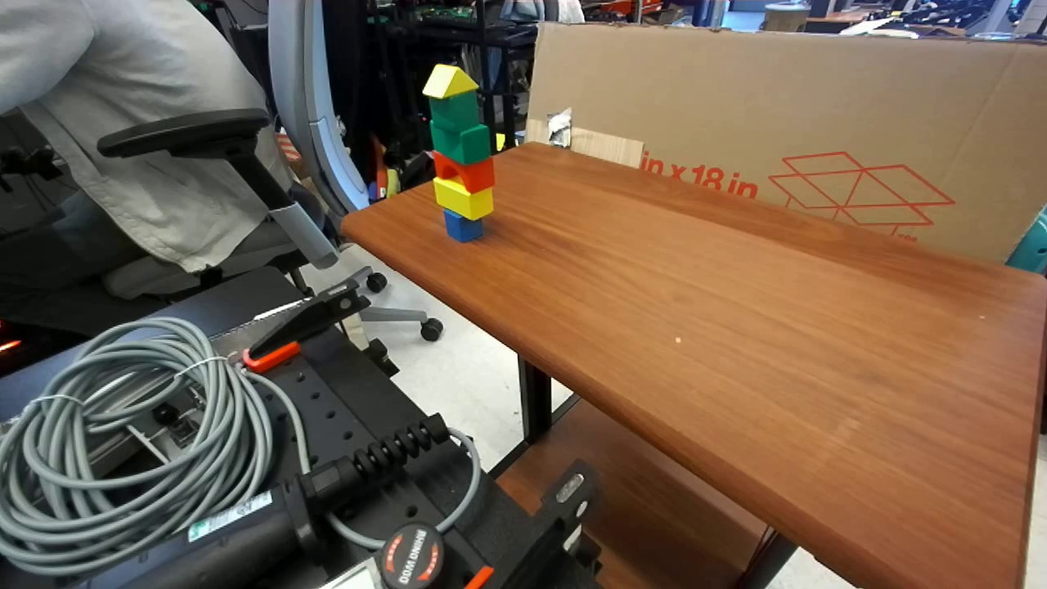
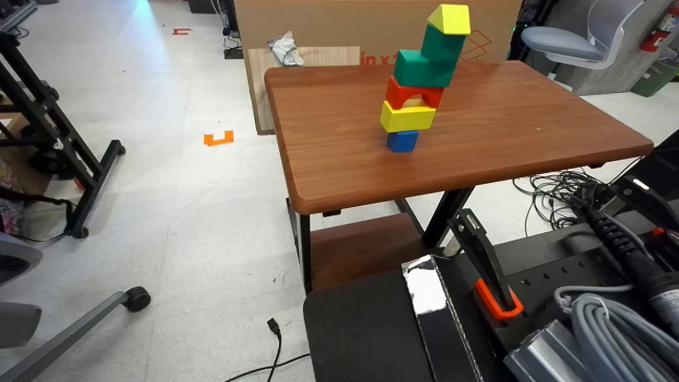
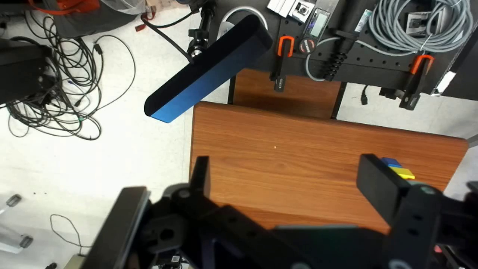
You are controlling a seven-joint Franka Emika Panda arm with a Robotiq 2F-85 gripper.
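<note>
A tower of blocks stands on the wooden table (image 1: 707,314). From the bottom up come a blue block (image 2: 402,141), a yellow block (image 2: 407,118), a red arch (image 2: 414,95), two green pieces (image 2: 421,70) offset from each other, and a yellow triangular block (image 2: 450,19) on top. In the wrist view my gripper is open above the table, with only bare tabletop showing between its fingers. Beyond the right finger (image 3: 381,186) peek the blue block (image 3: 391,161) and the yellow one (image 3: 402,173); most of the tower is hidden there. Neither exterior view shows the gripper.
A cardboard sheet (image 1: 785,128) stands behind the table. The black bench holds coiled grey cable (image 1: 128,442) and clamps (image 2: 490,274). Most of the tabletop is clear; the tower stands near one end. A person sits by a chair at that end.
</note>
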